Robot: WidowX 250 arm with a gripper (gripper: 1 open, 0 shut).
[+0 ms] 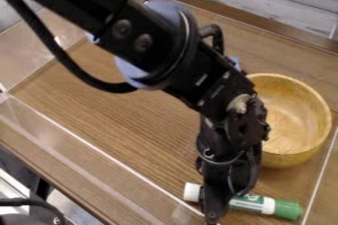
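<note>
The black gripper (pixel 218 201) reaches down to the front edge of the wooden surface, shut around the middle-left part of a green-and-white marker (pixel 271 206) that lies crosswise at the lower right. The arm hides part of the marker and the fingers' contact with it. A yellow bowl (pixel 297 111) sits behind the gripper on the right, partly covered by the arm.
The wooden surface (pixel 106 120) is clear to the left of the arm. A raised edge runs along the back, and a clear ledge borders the front left. Dark cables and other items lie beyond the lower-left edge.
</note>
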